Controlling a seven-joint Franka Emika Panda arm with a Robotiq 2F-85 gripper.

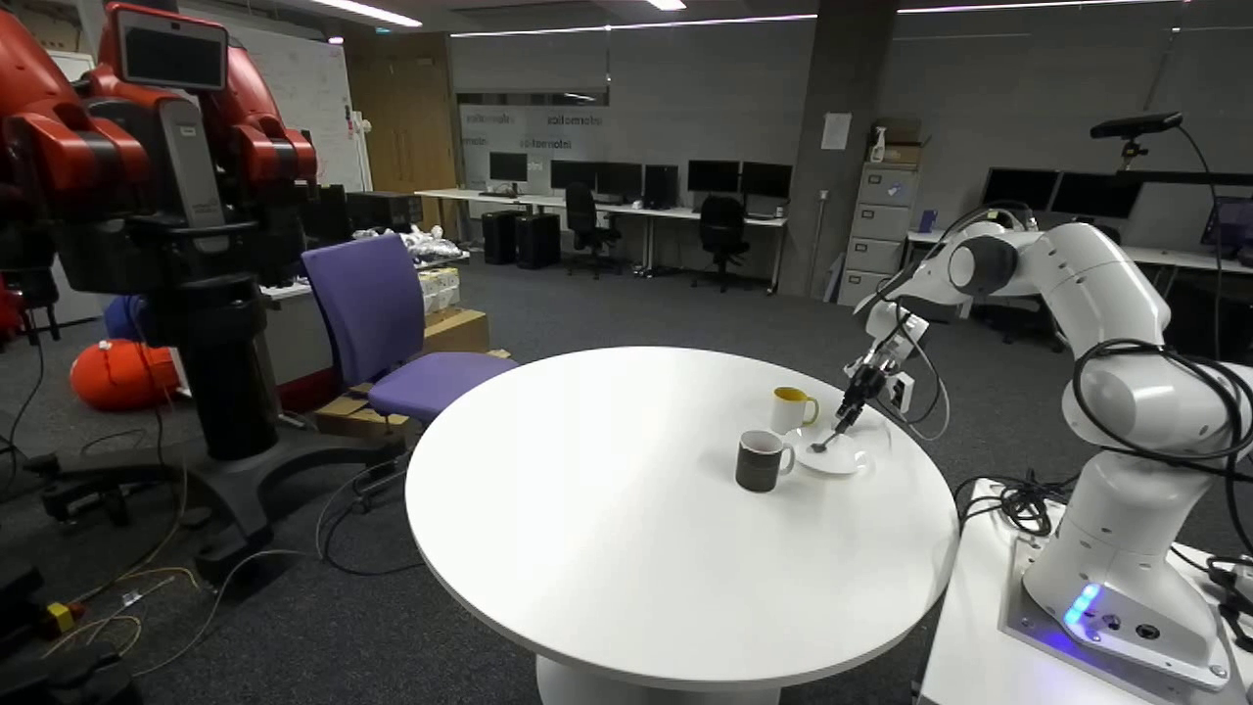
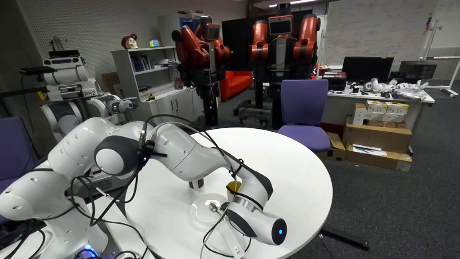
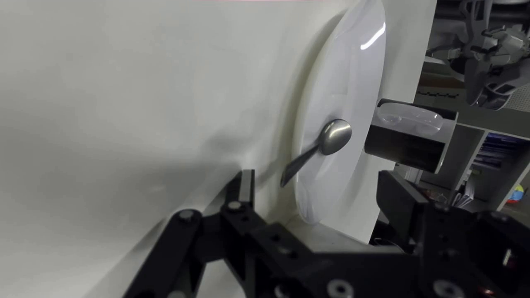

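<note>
A metal spoon (image 3: pixel 335 136) lies on the white plate (image 3: pixel 361 64), its bowl on the plate and its dark handle sticking out past the rim. In the wrist view my gripper is part open, fingers apart, with the handle's end showing near the left finger (image 3: pixel 246 188) and nothing clamped. Exterior view 1 has the gripper (image 1: pixel 841 425) low at the plate's far rim, close to the spoon (image 1: pixel 819 446). From the other side, the arm partly hides the gripper, but the spoon (image 2: pixel 213 207) shows on the plate (image 2: pixel 198 216).
A white mug with yellow inside (image 1: pixel 789 409) stands just beside the plate and gripper. Nearer the table's middle is a dark-and-white mug (image 1: pixel 759 460), also close to the plate. The left part of the round table (image 1: pixel 564 505) is bare.
</note>
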